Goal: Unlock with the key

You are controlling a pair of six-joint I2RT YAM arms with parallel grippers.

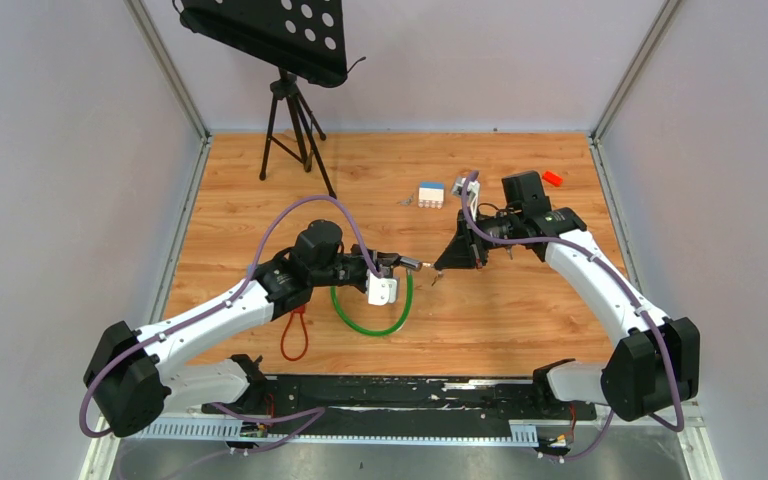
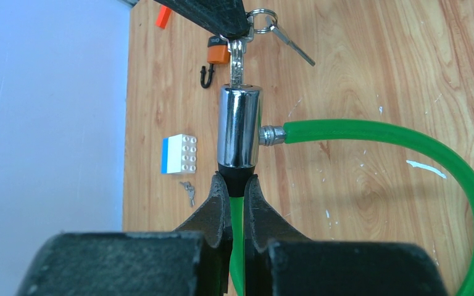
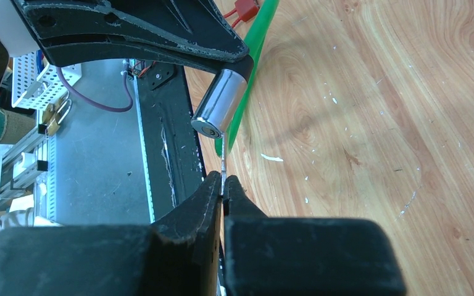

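A green cable lock has a chrome cylinder [image 2: 239, 126] with a black collar, and my left gripper is shut around that collar. The green cable [image 2: 370, 130] loops out to the side. My right gripper is shut on a thin silver key [image 3: 224, 157]. In the right wrist view the key's tip meets the rim of the lock's end face, beside the keyhole [image 3: 208, 131]. Seen from the left wrist, the blade lines up with the cylinder's end; whether any of it is inside I cannot tell. A second key [image 2: 296, 46] dangles from the ring.
On the wooden table lie a white and blue block [image 1: 431, 195], loose keys [image 2: 189, 192], an orange padlock [image 2: 218, 54] and a red strap [image 1: 295, 335]. A black music stand [image 1: 300, 130] stands at the back left. The table's right front area is clear.
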